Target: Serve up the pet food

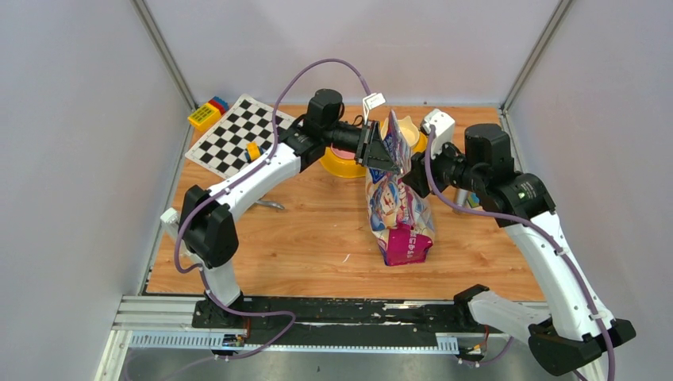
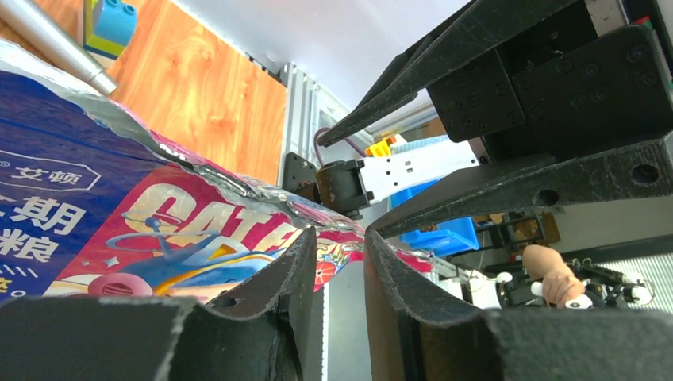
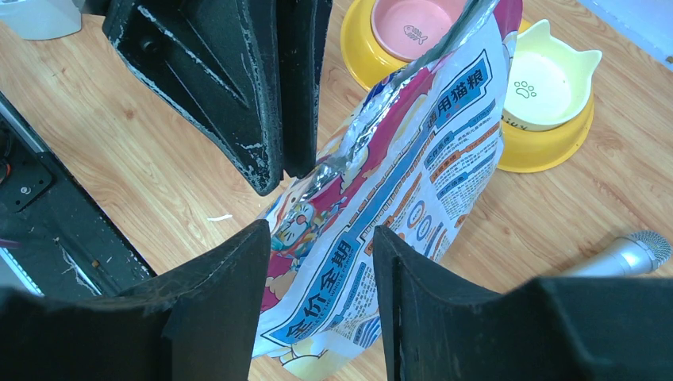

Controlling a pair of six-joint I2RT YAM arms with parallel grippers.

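A colourful cat food bag (image 1: 401, 230) stands upright at centre, its crinkled foil top edge running across both wrist views (image 3: 413, 175). My left gripper is at that top edge, fingers a little apart; whether foil is between them is unclear. My right gripper is at the bag's side, fingers part open with the printed bag showing between them. Behind the bag are yellow feeders with a pink bowl (image 3: 413, 20) and a cream cat-eared bowl (image 3: 555, 79).
A microphone (image 3: 619, 258) lies right of the bag. A checkerboard (image 1: 222, 143) and yellow toy bricks (image 1: 202, 117) are at back left. The wooden table (image 1: 294, 246) is clear at front left.
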